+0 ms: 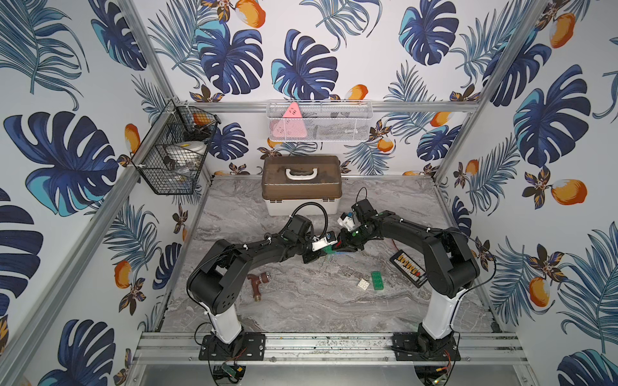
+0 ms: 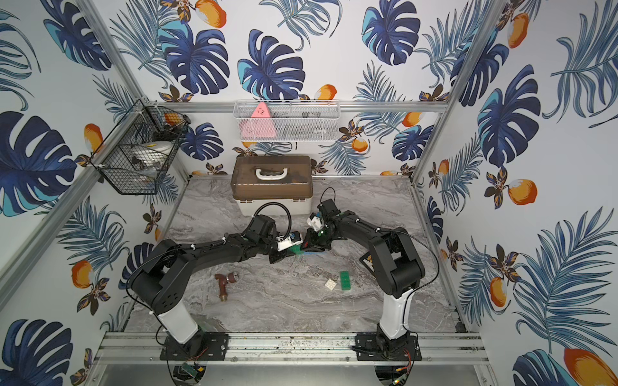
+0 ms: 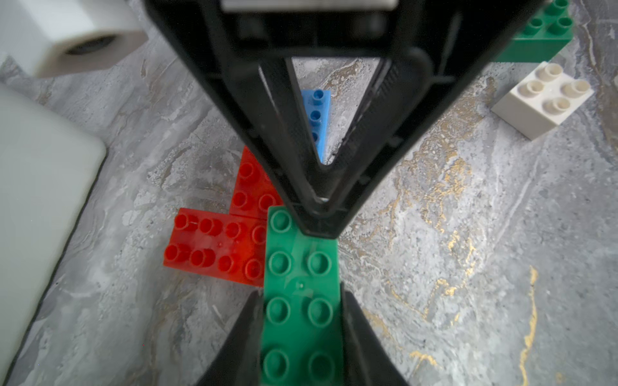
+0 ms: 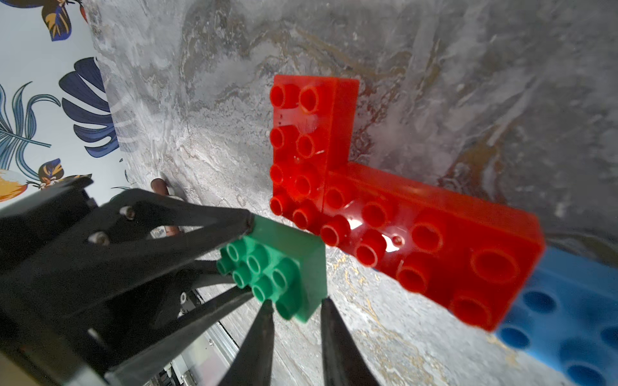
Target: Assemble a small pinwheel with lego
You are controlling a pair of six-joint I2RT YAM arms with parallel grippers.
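Note:
My left gripper (image 1: 327, 248) is shut on a green brick (image 3: 302, 289), held at mid-table beside two red bricks (image 4: 425, 251) joined at a right angle on the marble. A blue brick (image 4: 566, 308) lies at one end of the red pair. My right gripper (image 1: 345, 244) hovers over these bricks, close to the left one; its dark fingers at the bottom of the right wrist view stand part open with the end of the held green brick visible between their tips, above the red and blue bricks.
A white brick (image 1: 363, 283) and another green brick (image 1: 377, 280) lie nearer the front right, beside a black tray (image 1: 418, 276). A brown-lidded box (image 1: 301, 177) stands behind. A brown object (image 1: 256, 289) lies at front left.

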